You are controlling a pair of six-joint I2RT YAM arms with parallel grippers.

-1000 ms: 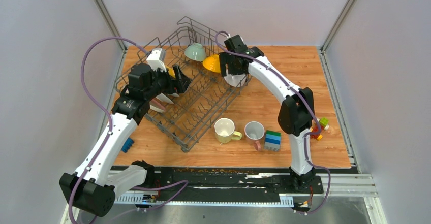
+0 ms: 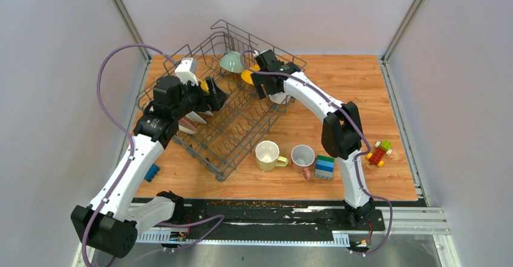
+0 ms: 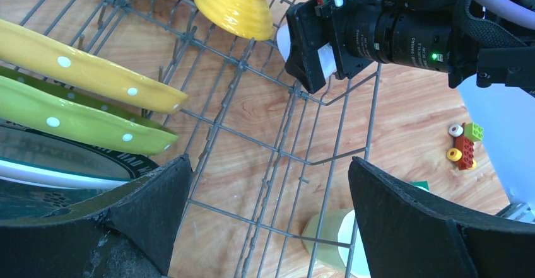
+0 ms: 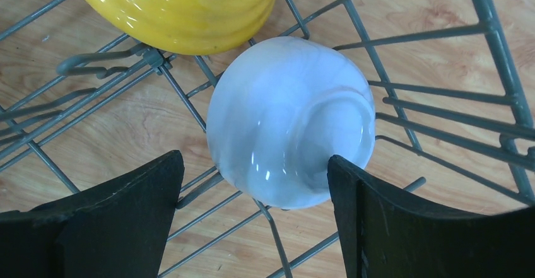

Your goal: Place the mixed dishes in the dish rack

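The dish rack [image 2: 221,174] holds a mint bowl [image 2: 231,61], a yellow bowl [image 4: 173,10], a white bowl [image 4: 271,120] tipped with its base showing, and yellow [image 3: 94,76] and green [image 3: 88,114] dishes among others at left. My right gripper is open just over the white bowl, nothing visibly held. My left gripper hangs open over the rack's left middle, empty. A pale yellow mug [image 2: 267,152] and a pink-handled mug [image 2: 302,158] stand on the table beside the rack.
A stack of blocks [image 2: 324,169] is beside the mugs, toy bricks [image 2: 379,154] lie at the right, and a blue piece [image 2: 151,172] at the left. The wooden table [image 2: 345,79] is clear at the back right.
My right gripper and arm have shifted slightly left in the top view. The left arm and the dishes look unchanged.
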